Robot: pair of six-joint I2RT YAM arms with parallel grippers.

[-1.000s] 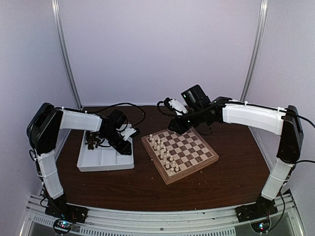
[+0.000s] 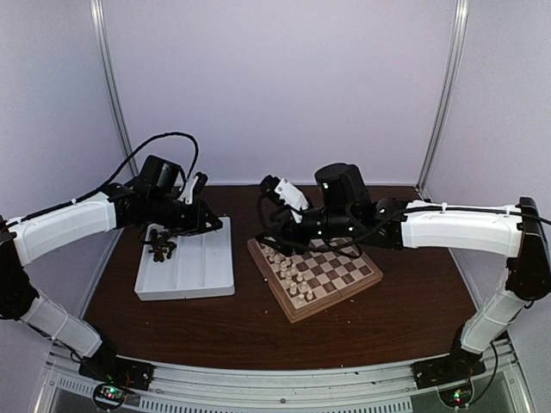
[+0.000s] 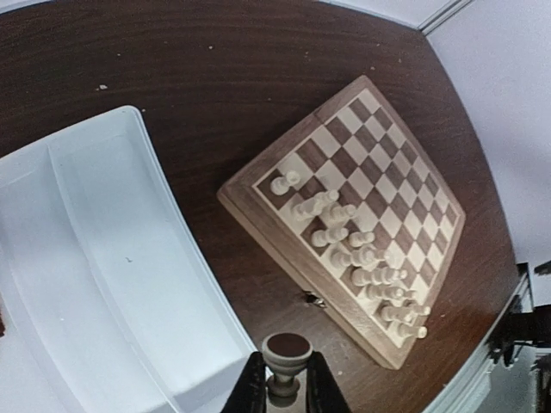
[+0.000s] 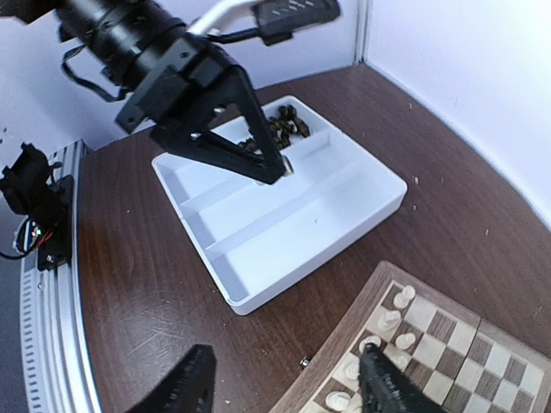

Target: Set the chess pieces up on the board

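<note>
My left gripper is shut on a light chess piece (image 3: 287,360) with a dark base, held above the white tray (image 2: 185,291). In the top view it is over the tray's upper right. The wooden chessboard (image 3: 245,200) has white pieces (image 3: 336,237) standing along its left side. My right gripper hangs over the board's left part, its fingers apart with no piece seen between them. Dark pieces (image 4: 284,129) lie clustered in a compartment of the tray.
The dark wooden table (image 2: 387,327) is clear in front of the board and around its right side. Pale walls (image 2: 275,86) enclose the back and sides, with metal rails along the front edge.
The left arm has risen and swung up from low in the tray, carrying the piece. The right gripper has shifted left and down toward the board's left part.
</note>
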